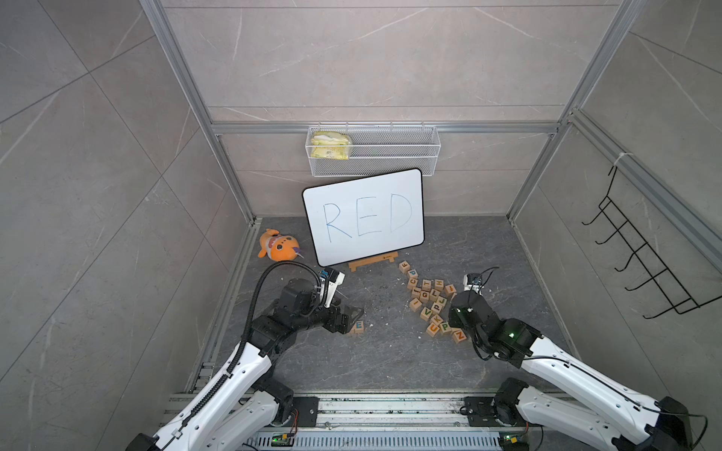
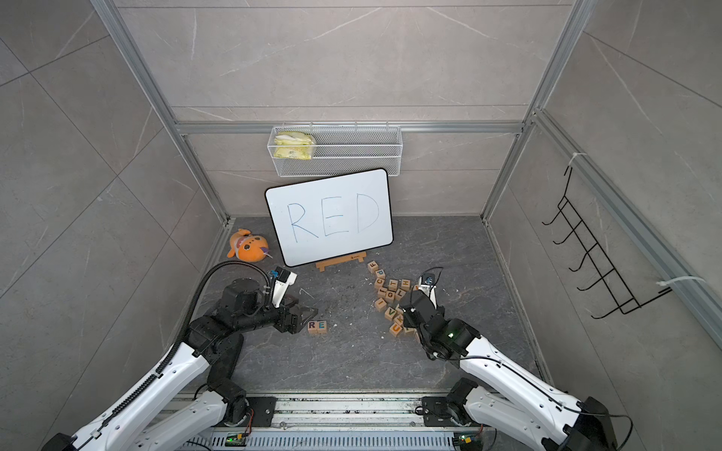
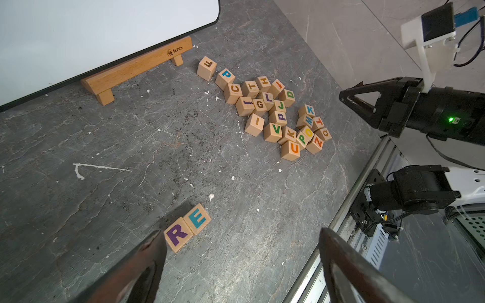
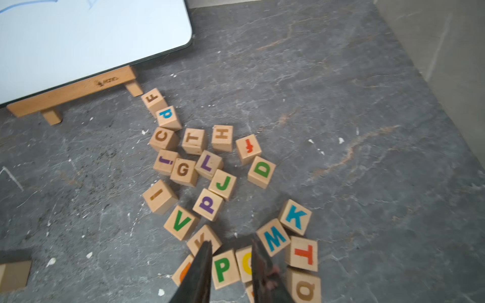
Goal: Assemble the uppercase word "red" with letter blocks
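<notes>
The R block (image 3: 178, 234) and E block (image 3: 196, 218) lie side by side, touching, letters up, on the grey floor. My left gripper (image 2: 310, 315) is open just left of and above them, its fingers (image 3: 136, 272) wide apart in the left wrist view. A green D block (image 4: 261, 171) lies at the right side of the letter cluster, letter up. Above the near part of that cluster is my right gripper, part open, its fingers (image 4: 203, 275) apart with nothing held. Blocks P (image 4: 224, 269) and O lie beneath it.
Several other letter blocks lie loosely round the D, including J (image 4: 222, 184), H (image 4: 222, 137) and K (image 4: 295, 217). A whiteboard (image 1: 364, 216) reading RED stands behind on a wooden foot. An orange toy (image 1: 279, 246) sits back left. Floor between the pair and the cluster is clear.
</notes>
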